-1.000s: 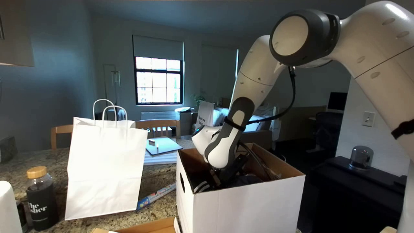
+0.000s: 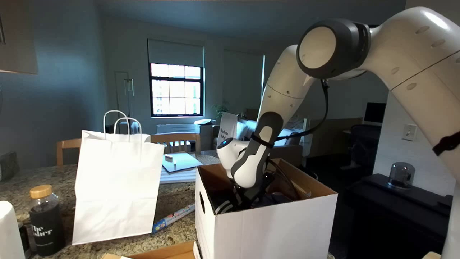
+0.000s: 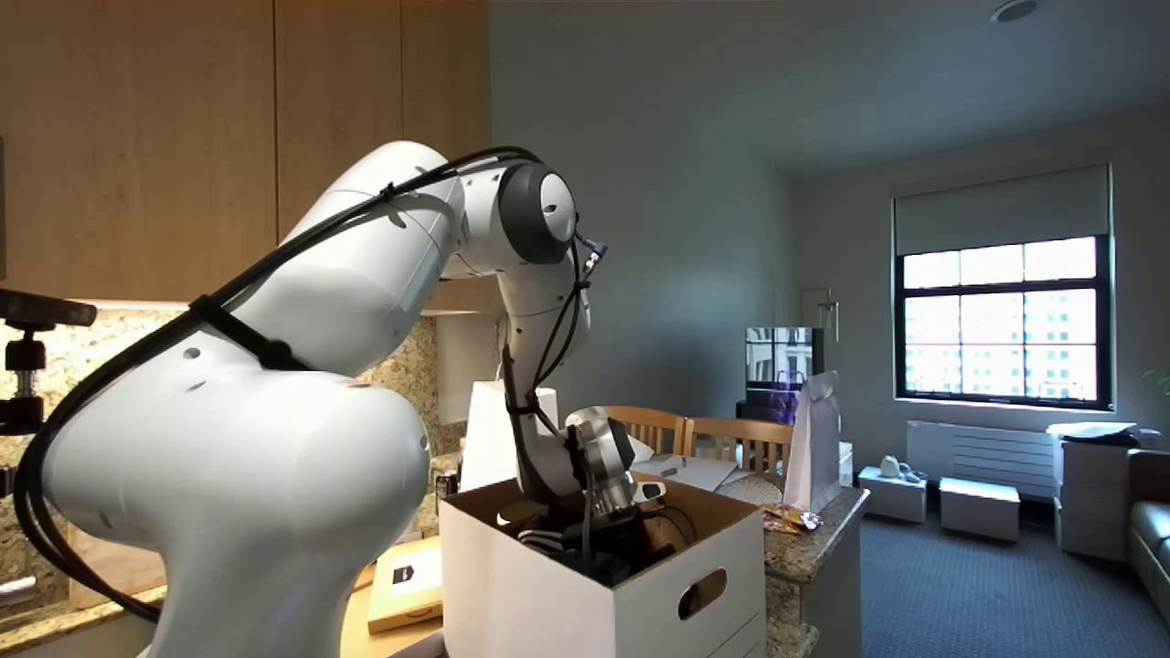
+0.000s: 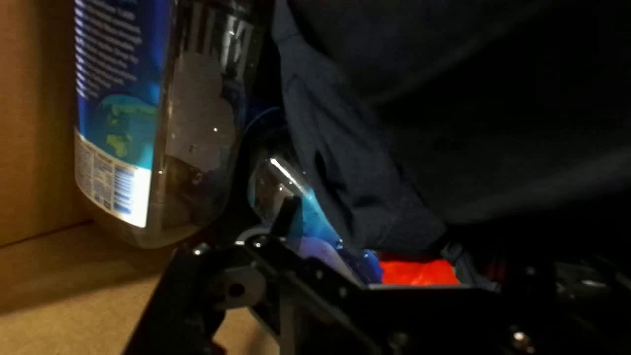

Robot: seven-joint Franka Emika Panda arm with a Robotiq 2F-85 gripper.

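Observation:
My gripper (image 2: 244, 198) reaches down inside a tall white box (image 2: 276, 233) whose inner walls are brown. In the wrist view, one dark finger (image 4: 287, 218) shows beside a clear item with blue on it (image 4: 313, 216). The other finger is lost in shadow, so the finger gap is unclear. Dark cloth (image 4: 349, 159) fills the middle and right of that view. A clear bottle with a blue label (image 4: 121, 112) lies along the box's left wall. Something bright red (image 4: 417, 272) peeks out under the cloth. Whether the fingers touch any of these cannot be told.
The box walls closely surround my wrist. Left of the box stand a white paper bag (image 2: 118, 190) and a bottle with a wooden cap (image 2: 46, 222); a colourful tube (image 2: 174, 217) lies between bag and box. An open cardboard tray (image 2: 168, 252) sits in front.
My wrist has shifted slightly right within the box and its tilt has changed a little. The upper arm sits slightly lower and further left. The box has moved very slightly left.

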